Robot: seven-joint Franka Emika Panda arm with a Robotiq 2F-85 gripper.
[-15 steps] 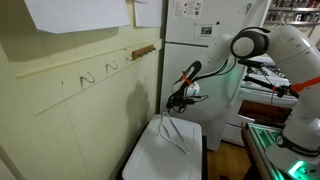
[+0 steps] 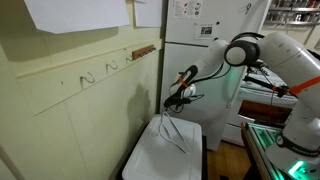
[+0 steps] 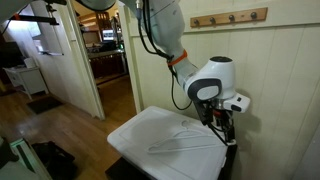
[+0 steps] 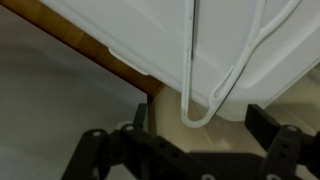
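A thin white looped piece, which looks like a clothes hanger, lies across a white flat-topped surface. Its rounded end reaches past the surface's edge in the wrist view. My gripper is open, with one dark finger on each side of that rounded end. Nothing is gripped. From the side, the gripper points down at the edge of the white top nearest the wall. Its exact height over the hanger is hard to tell.
A pale panelled wall with small hooks and a wooden peg rail stands close by the arm. Behind the arm is a white fridge. Most of the white top is bare.
The gripper has moved slightly left, toward the wall, near the end of the hanger. The hanger and the white top look unmoved.
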